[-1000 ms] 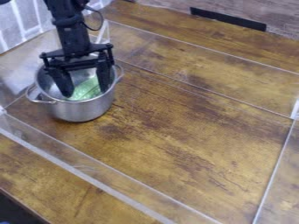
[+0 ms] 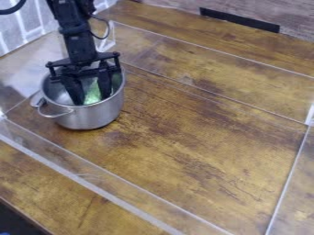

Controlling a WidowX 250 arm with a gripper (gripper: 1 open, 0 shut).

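A steel pot [image 2: 86, 115] with side handles stands on the wooden table at the left. My black gripper [image 2: 84, 87] reaches down into it from above, its fingers inside the rim. A green object [image 2: 94, 91] lies in the pot, partly hidden behind the fingers. I cannot see whether the fingers hold it or how wide they stand.
The wooden table [image 2: 208, 147] is clear to the right and in front of the pot. Clear plastic strips or edges border it at the front left, back and right. A light mesh-like structure stands at the top left behind the arm.
My gripper has moved down deeper into the pot, hiding more of the green object.
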